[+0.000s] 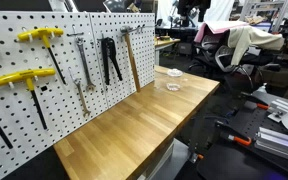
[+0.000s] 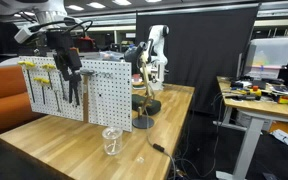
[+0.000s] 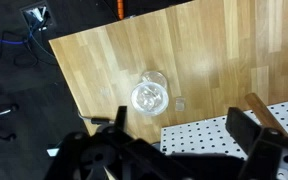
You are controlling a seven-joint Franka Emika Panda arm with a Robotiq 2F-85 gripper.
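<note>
My gripper stands open, its dark fingers wide apart with nothing between them. In the wrist view, a clear round glass jar (image 3: 149, 98) lies on the wooden table beyond the fingertips, towards the left one. Something white or shiny shows inside it, too small to name. Exterior view 2 has the jar (image 2: 112, 141) upright on the tabletop, to the right of and lower than my gripper (image 2: 73, 90), which hangs in front of the pegboard. The jar (image 1: 174, 86) appears faintly in exterior view 1, near the table's far end.
A white pegboard (image 1: 101, 90) runs along the table (image 1: 112, 145), hung with yellow-handled tools, wrenches, black pliers (image 1: 111, 57) and a wooden-handled hammer (image 1: 133, 62). Beside the jar is a small clear piece (image 3: 180, 103). A cable lies at lower left in the wrist view. Much tabletop is bare.
</note>
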